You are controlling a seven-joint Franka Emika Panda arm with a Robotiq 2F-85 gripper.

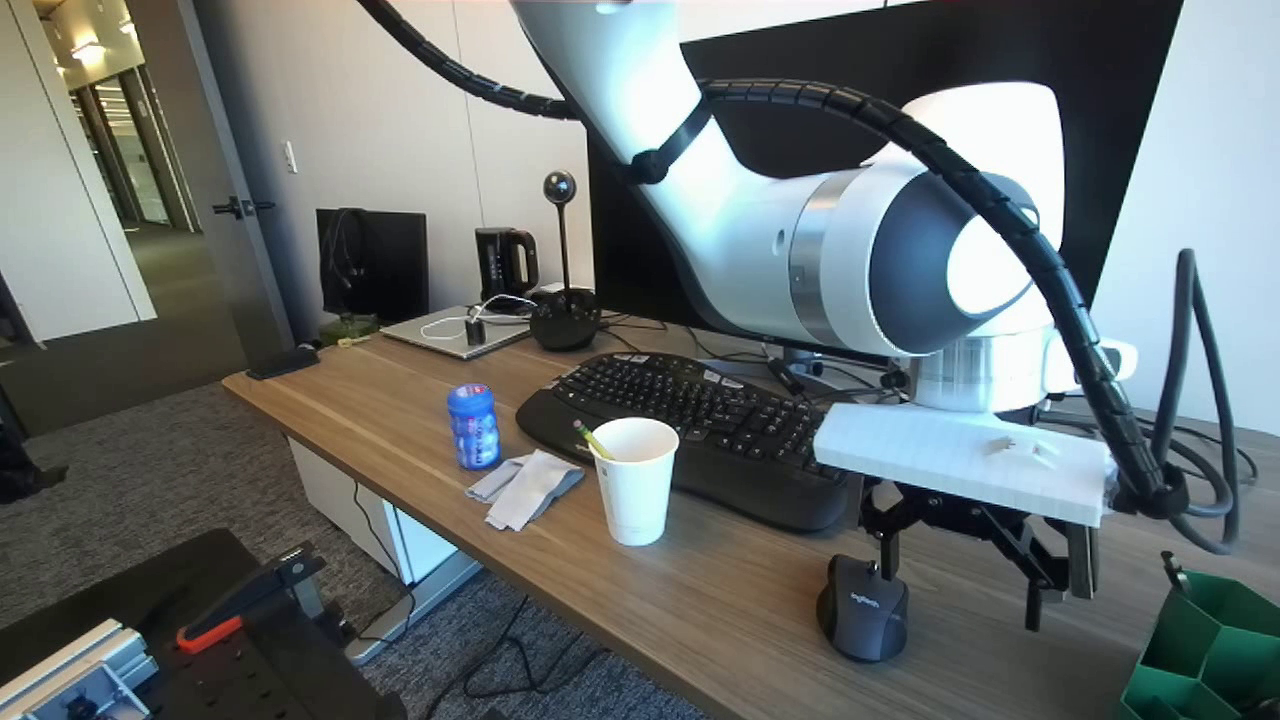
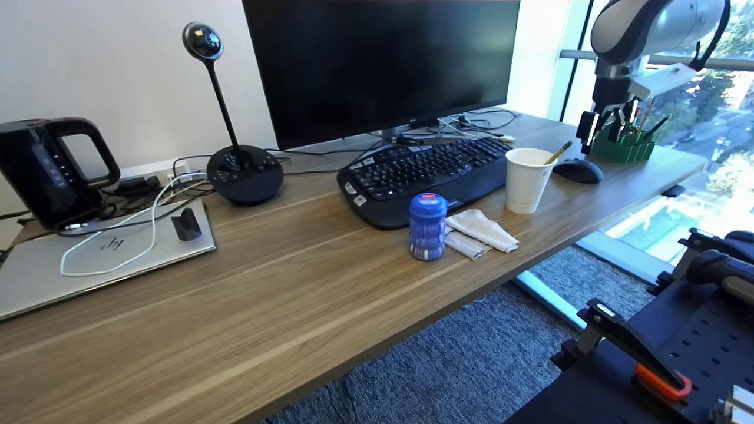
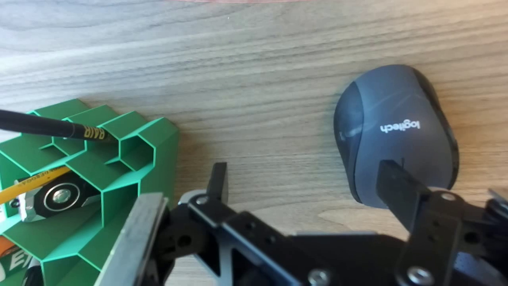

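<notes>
My gripper is open and empty, its two fingers spread wide above the desk. In the wrist view, one finger overlaps the near end of a dark grey Logitech mouse; the other stands beside the green hexagonal organizer. A white paper cup holding a yellow-green pencil stands upright in front of the keyboard. Left of it in exterior view 1 lie folded grey-white cloths, beside an upright blue bottle.
A black keyboard lies before the large monitor. Pens and other items fill part of the organizer. At the far end are a webcam stand, a kettle and a laptop with cables. The desk surface in front of the laptop is bare.
</notes>
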